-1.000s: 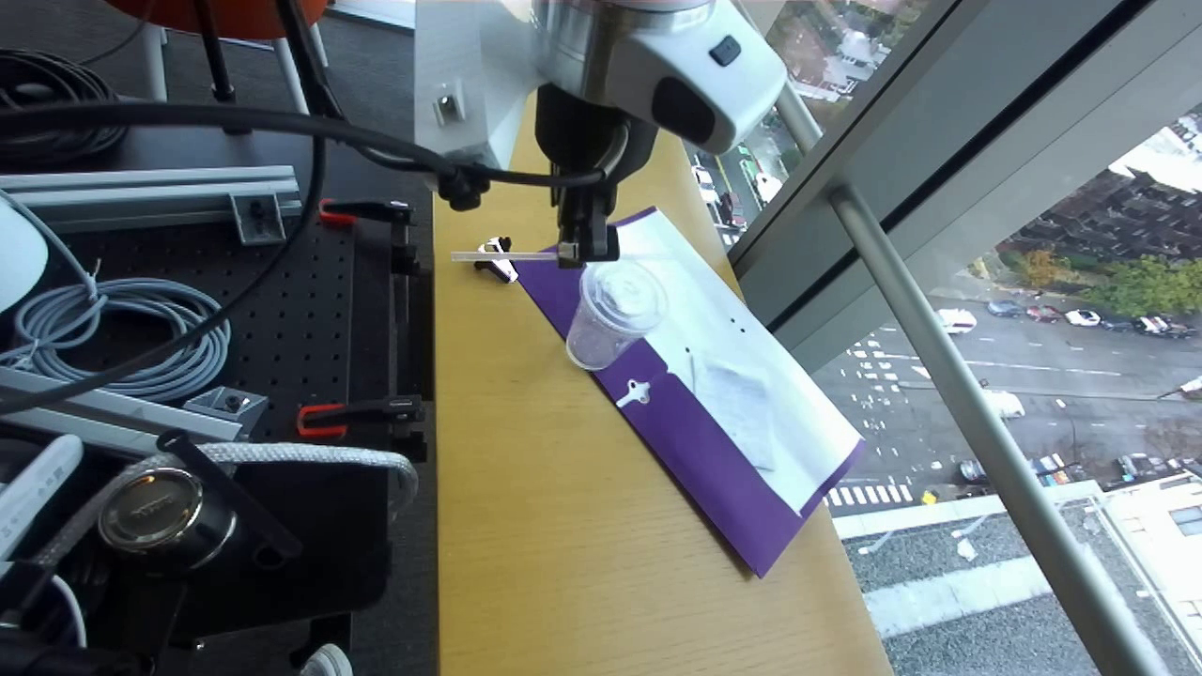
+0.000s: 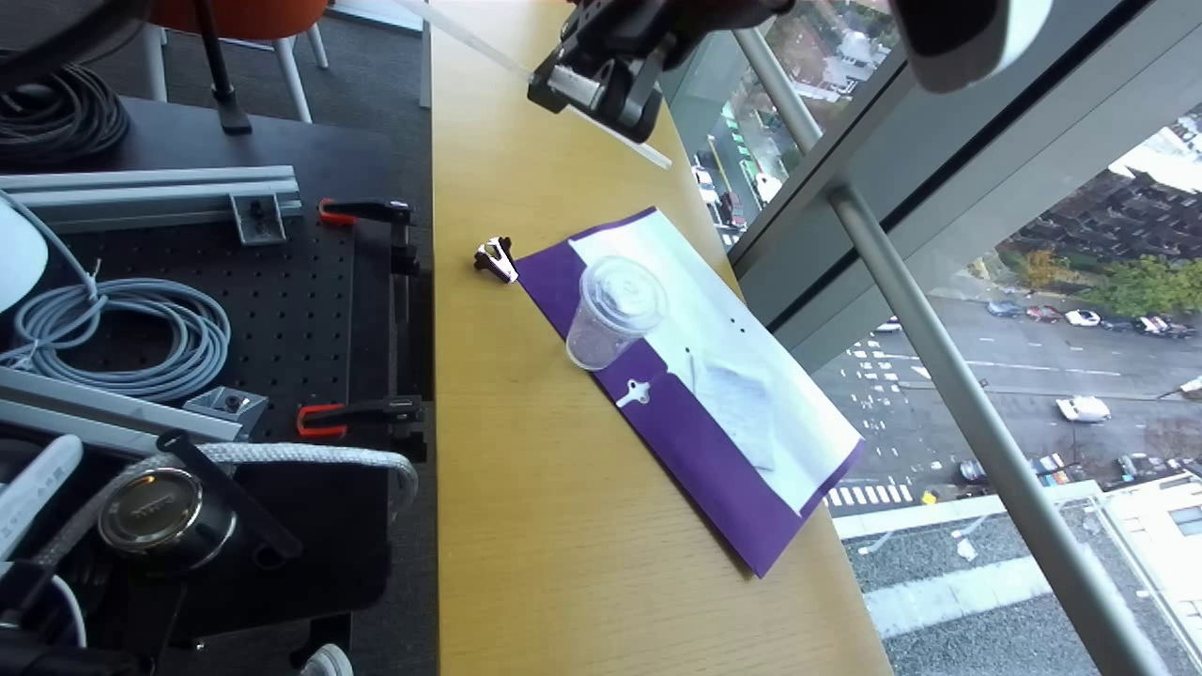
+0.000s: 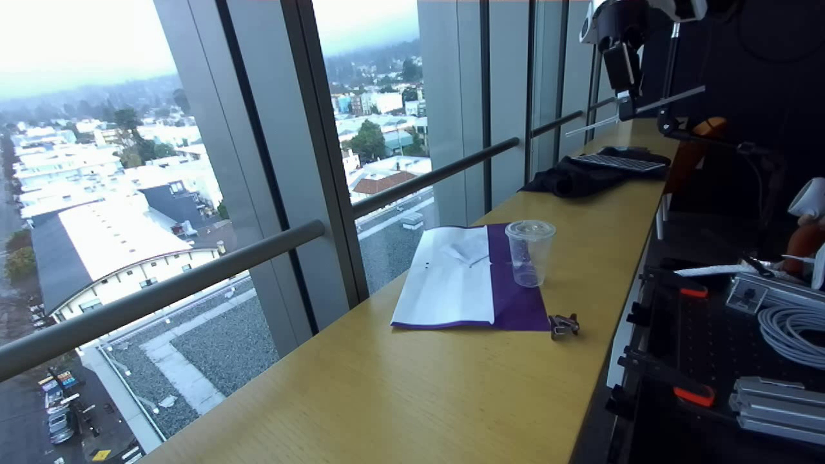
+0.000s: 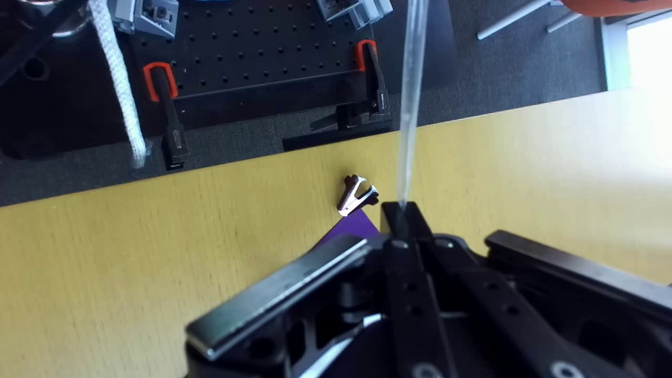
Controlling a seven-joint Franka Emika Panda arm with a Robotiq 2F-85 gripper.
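A thin clear straw (image 4: 410, 94) is pinched in my gripper, whose fingers are shut on it. In the first exterior view the gripper (image 2: 586, 96) is high above the table's far part, the straw (image 2: 642, 146) slanting out on both sides. The second exterior view has the gripper (image 3: 624, 108) far back, with the straw (image 3: 584, 129) nearly level. A clear plastic cup with a lid (image 2: 614, 310) stands upright on the purple folder (image 2: 699, 473), well apart from the straw. The cup (image 3: 530, 255) shows nothing inside it.
Beside the folder's corner lies a staple remover (image 2: 496, 259). A white sheet (image 2: 789, 428) covers part of the folder. Dark cloth (image 3: 576, 178) and a keyboard (image 3: 619, 162) lie farther back. The window rail (image 3: 232, 263) borders one side; the near tabletop is bare.
The arm has swung from just above the cup to the far part of the table, taking the straw along. The cup, folder and staple remover have stayed put.
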